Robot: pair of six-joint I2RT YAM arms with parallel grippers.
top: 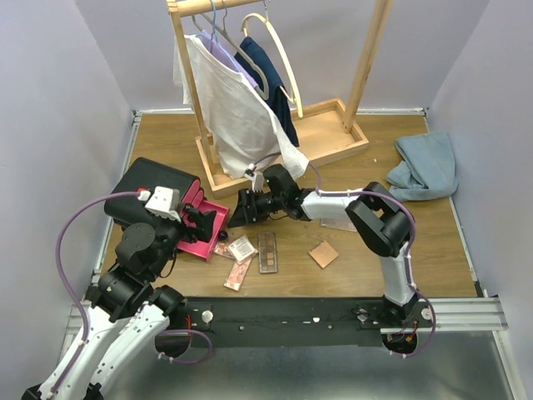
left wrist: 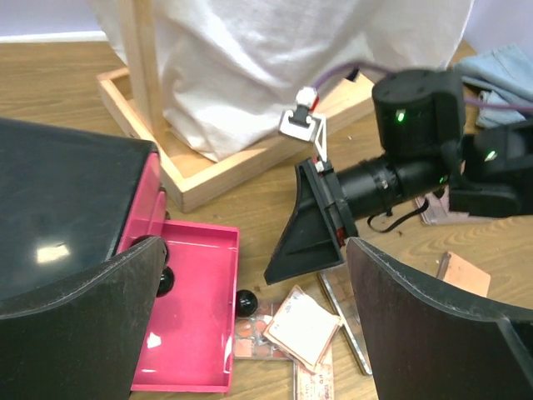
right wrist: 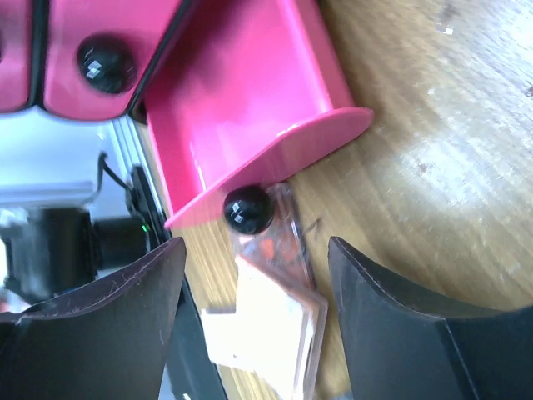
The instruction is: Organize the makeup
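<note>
A pink drawer (left wrist: 187, 304) is pulled out from the black organizer (top: 146, 179), empty where visible. My left gripper (top: 200, 223) stands open over it. My right gripper (top: 246, 212) hovers just right of the drawer, part open, nothing between its fingers. Loose on the table by the drawer lie a palette (right wrist: 271, 246) under the drawer's black knob (right wrist: 248, 208), a square white-topped case (top: 242, 247), a pink palette (top: 238, 273), a grey palette (top: 267, 252) and a tan square compact (top: 323, 254). Another flat case (left wrist: 441, 215) lies partly hidden by the right arm.
A wooden clothes rack (top: 337, 137) with hanging garments stands behind. A folded blue cloth (top: 420, 167) lies at the back right. The table's front right is clear.
</note>
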